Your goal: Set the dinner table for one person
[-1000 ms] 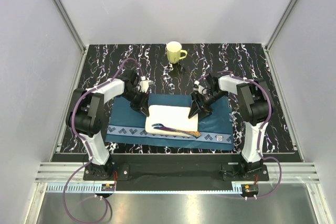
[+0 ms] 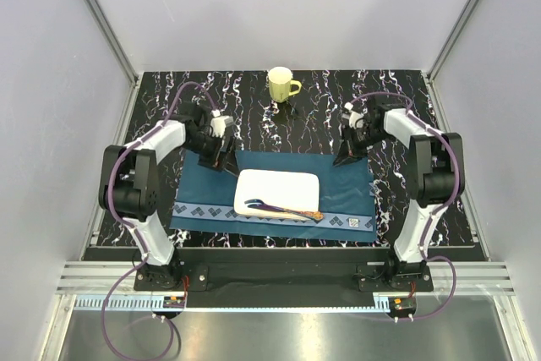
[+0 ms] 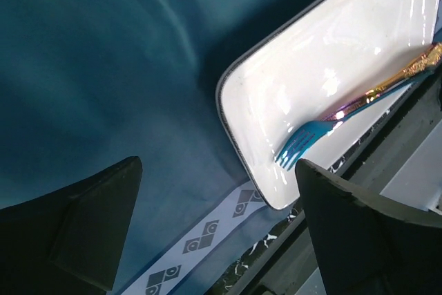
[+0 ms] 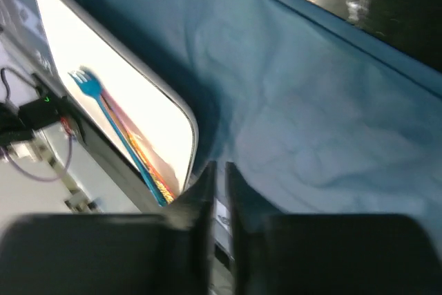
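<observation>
A white rectangular plate (image 2: 277, 185) with rounded corners lies on the blue placemat (image 2: 199, 196). Across its near side rest a blue-headed fork (image 3: 304, 139) and a second utensil with an ornate golden handle (image 3: 407, 75), side by side; the second one's head is hidden. Just beyond the plate's left corner, my left gripper (image 2: 228, 161) stands open, nothing between its widely spread fingers. My right gripper (image 2: 345, 156) is above the placemat's far right part, clear of the plate. Its blurred fingertips (image 4: 238, 184) are close together, with nothing visible between them.
A pale yellow mug (image 2: 280, 84) stands at the back on the black marbled table (image 2: 241, 107), its handle to the right. Both sides of the placemat beside the plate are bare. Walls (image 2: 279, 10) enclose the back and sides.
My right gripper has moved right, away from the plate's edge. The left gripper has opened and shifted left and slightly away. Plate, utensils and mug have stayed put.
</observation>
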